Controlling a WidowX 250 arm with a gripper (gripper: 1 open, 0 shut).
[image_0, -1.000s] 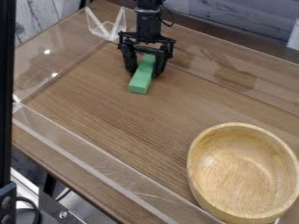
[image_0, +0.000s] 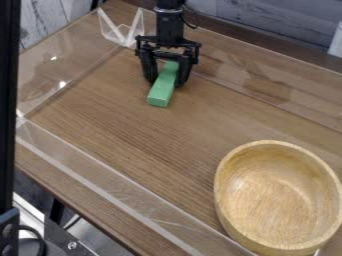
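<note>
The black gripper (image_0: 167, 62) is at the top centre of the camera view, low over the wooden table (image_0: 134, 160). A green rectangular object (image_0: 162, 90) lies beneath it, its upper end between the gripper's fingers. Whether the fingers are closed on it is hard to tell at this size.
A large round tan bowl (image_0: 274, 195) sits at the lower right. A crumpled clear plastic item (image_0: 118, 30) lies at the upper left, beside the gripper. The middle and lower left of the table are clear, with clear plastic along the left edge.
</note>
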